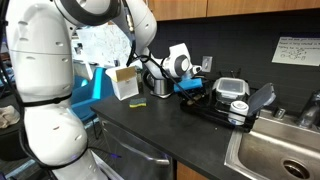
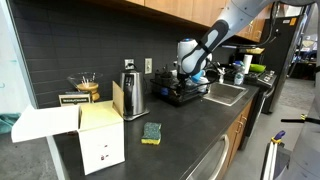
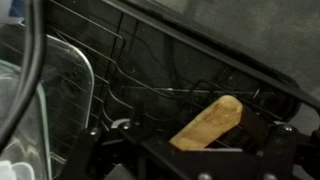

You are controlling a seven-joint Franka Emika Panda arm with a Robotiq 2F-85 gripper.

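Observation:
A wooden utensil handle [image 3: 209, 122] with a rounded tip pokes up from the black wire dish rack [image 3: 150, 85] in the wrist view. My gripper stands open at the bottom of that view, the handle lying between its dark fingers as seen from above. Whether either finger touches the wood cannot be made out. In exterior view 1 the gripper [image 1: 196, 98] is down at the left part of the rack, its fingertips mostly hidden among the dark items.
A clear container [image 3: 70, 75] fills the wrist view's left side. A clear lidded food container [image 1: 232, 89] and a white cup [image 1: 238, 112] occupy the rack, beside the sink [image 1: 275, 150]. A kettle [image 2: 133, 95], a carton [image 2: 100, 135] and a sponge [image 2: 151, 133] stand farther along. The front counter is clear.

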